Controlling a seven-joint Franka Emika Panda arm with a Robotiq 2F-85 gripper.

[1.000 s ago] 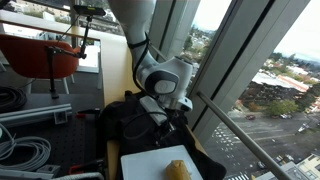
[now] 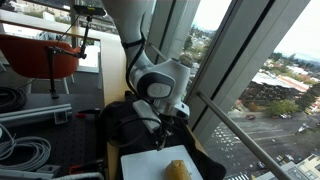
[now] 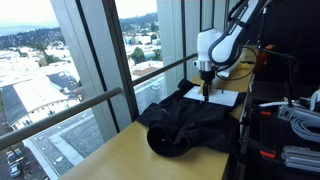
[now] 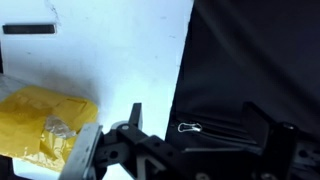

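Note:
A black cloth garment (image 3: pixel 190 122), perhaps a jacket, lies spread on the wooden table with part of it bunched up. In the wrist view its dark fabric (image 4: pixel 225 65) fills the right side, and a small silver zipper pull (image 4: pixel 188 127) shows at the edge of the white board. My gripper is open above the cloth, its two fingers well apart on either side of the zipper pull. Nothing is held between them. From the second exterior view, the gripper (image 3: pixel 207 84) points downward near the board's edge. How high it hangs is hard to judge.
A white board (image 2: pixel 145 165) carries a yellow packet (image 2: pixel 177 170), which lies left of the fingers in the wrist view. A dark strip (image 4: pixel 29 29) sits near the board's corner. Tall windows and a rail (image 3: pixel 75 109) border the table; coiled cables (image 3: pixel 305 130) lie opposite.
The arm has shifted only slightly, seemingly a little lower. The garment, board and yellow packet look unmoved.

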